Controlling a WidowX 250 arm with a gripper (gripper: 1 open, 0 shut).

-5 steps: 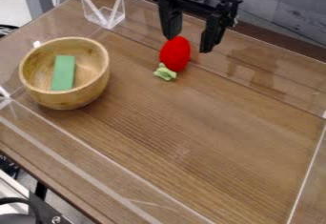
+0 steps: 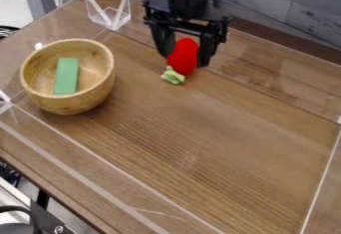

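Note:
My black gripper hangs over the upper middle of the wooden table, open, with its fingers above and around a red oval object. Whether it touches the object is unclear. A small pale green piece lies just in front of the red object.
A wooden bowl at the left holds a green block. A clear angular object stands at the back left. The table's right and front areas are bare. Raised edges run along the back and right.
The gripper has come down and moved left, nearer the red object, and now partly covers it.

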